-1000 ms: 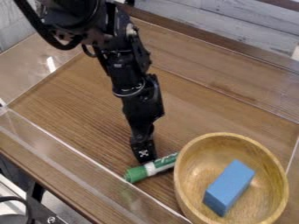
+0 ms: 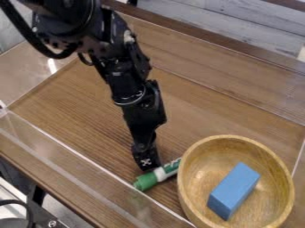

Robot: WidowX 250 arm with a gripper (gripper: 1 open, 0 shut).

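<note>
My black gripper (image 2: pixel 148 150) hangs low over the wooden tabletop at the centre, its fingertips beside a green marker-like cylinder (image 2: pixel 152 177) with white on it. The gripper is open, though its fingers are dark and hard to separate. The green cylinder lies at an angle near the front edge, just left of a tan bowl (image 2: pixel 269 200). A blue block (image 2: pixel 234 189) rests inside the bowl.
The wooden table (image 2: pixel 71 107) is clear to the left and behind. A pale rim runs along its left and front edges, and white boards border the back right. A black cable is at the lower left.
The arm has shifted slightly over the last second. The green cylinder has shifted slightly to the right and toward the front; the bowl and block look unchanged.
</note>
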